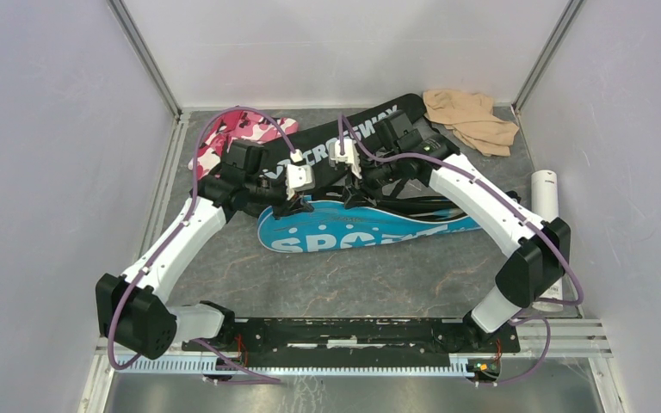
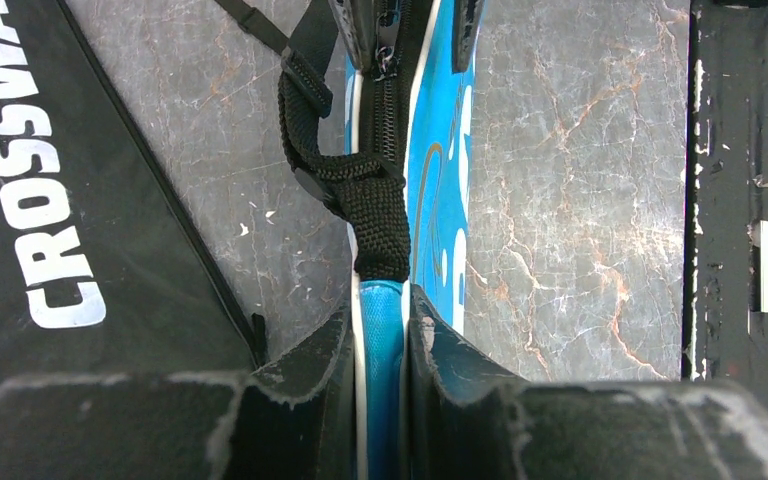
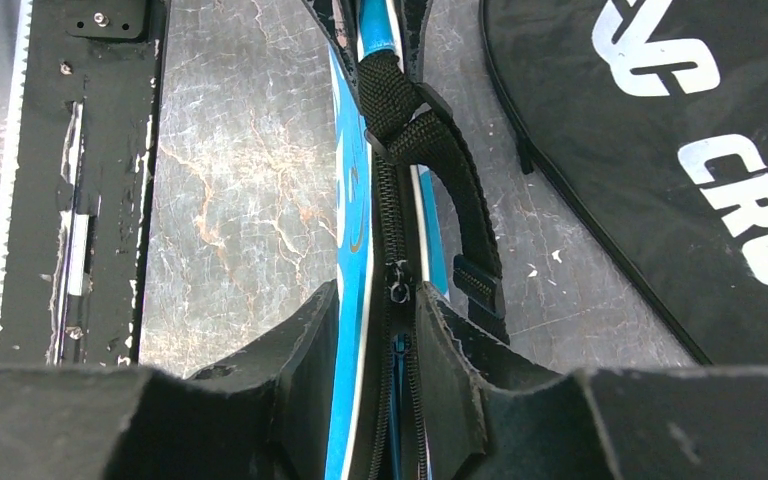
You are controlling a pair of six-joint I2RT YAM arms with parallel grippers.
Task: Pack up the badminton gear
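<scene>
A blue SPORT bag (image 1: 344,232) lies along the middle of the floor, its long zipper partly open toward the right. My left gripper is shut on the bag's blue and white end, below a black strap (image 2: 380,220). My right gripper is over the zipper (image 3: 390,220) further along, part open, with the zipper pull (image 3: 398,290) between or just beyond its fingertips; whether it touches the pull is unclear. A black CROSSWAY case (image 1: 336,138) lies behind the bag.
Pink patterned cloth (image 1: 232,133) lies back left and a tan cloth (image 1: 473,120) back right. A white roll (image 1: 545,189) lies along the right side. The floor in front of the bag is clear.
</scene>
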